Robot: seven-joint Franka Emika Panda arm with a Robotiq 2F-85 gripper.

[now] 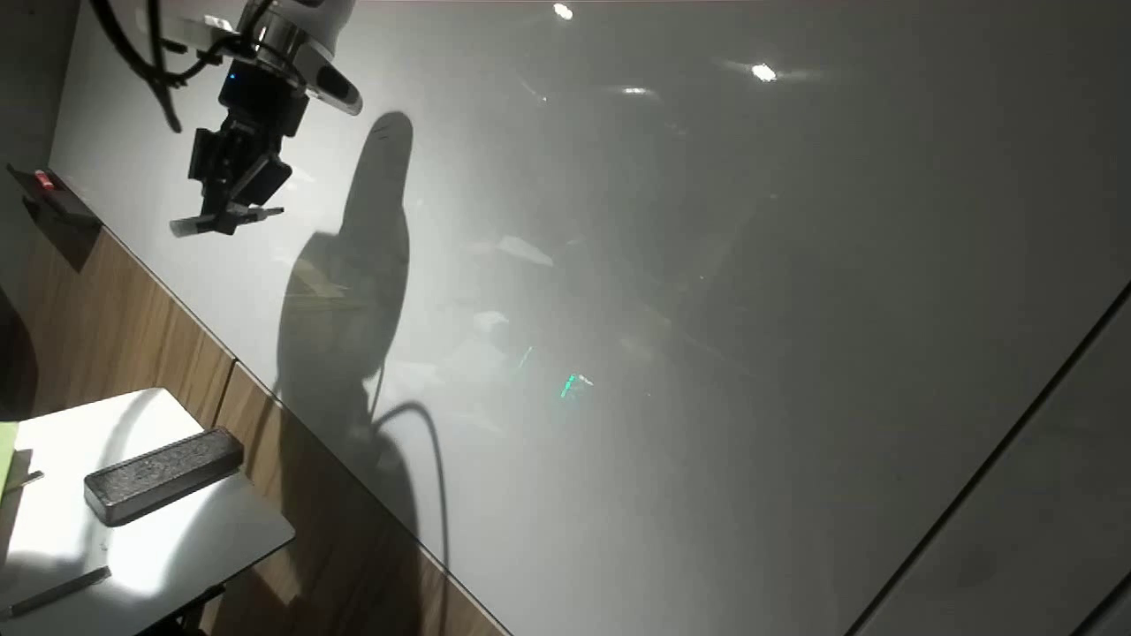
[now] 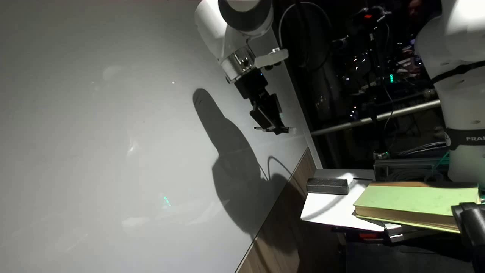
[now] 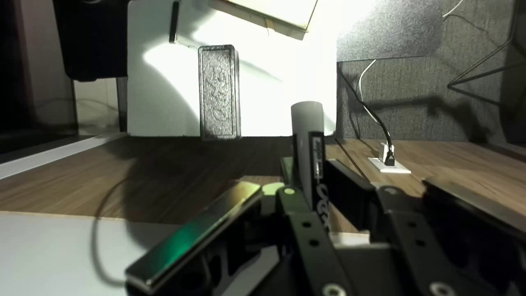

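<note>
A grey-white marker (image 3: 307,143) with a dark label sits between the fingers of my gripper, which is shut on it. One end sticks out towards the table in the wrist view; its other end is hidden there. From the first exterior view, the gripper (image 1: 228,215) is at the upper left, in front of the whiteboard (image 1: 689,424), with the marker (image 1: 193,226) lying across its fingertips. In the second exterior view a thin dark tip (image 2: 259,129) points towards the board. Whether it touches the board I cannot tell; no fresh line shows beside it.
A black eraser-like block (image 3: 219,93) lies on a small white table (image 3: 276,93) below. Beside it sits a green book (image 2: 409,198). A small dark holder with a red item (image 1: 44,181) is fixed by the board's left edge. Most of the board is clear.
</note>
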